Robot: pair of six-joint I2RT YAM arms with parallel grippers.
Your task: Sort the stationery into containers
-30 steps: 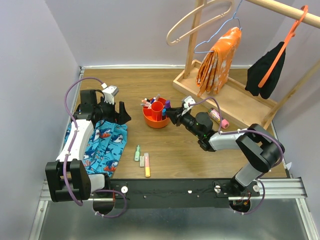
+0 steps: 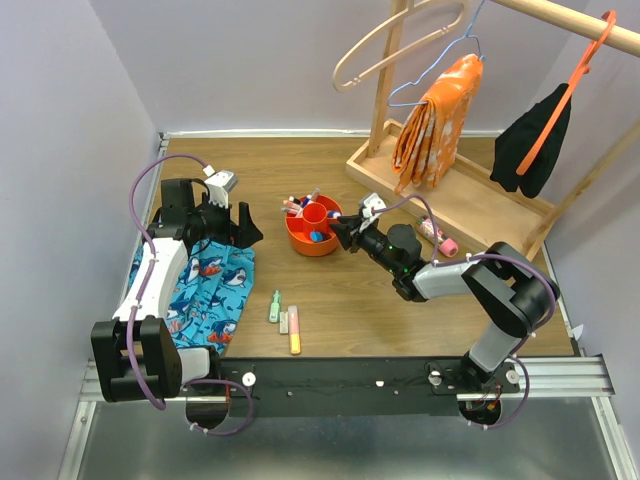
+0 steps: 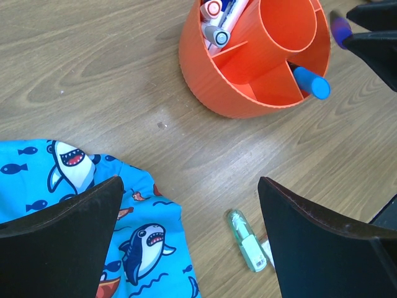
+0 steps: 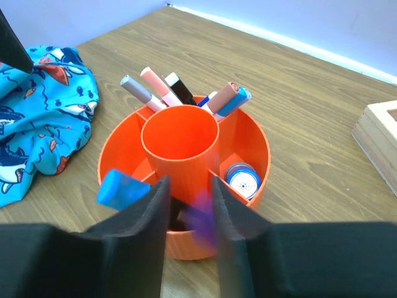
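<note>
An orange round organizer holds pens in its rear compartments and a blue cylinder leaning in the front one. My right gripper is at the organizer's right side, its fingers part apart, with a blurred purple item at them; whether it grips it cannot be told. My left gripper stands open and empty over the blue shark cloth, left of the organizer. A green bottle and a yellow tube lie on the table below.
A wooden rack with a tray, hangers and hanging clothes stands at back right, with a pink bottle nearby. Free table lies behind and in front of the organizer.
The blue and purple items at the organizer's right have shifted, the blue one now tilted. My right gripper moved slightly left since a second ago; the left is still.
</note>
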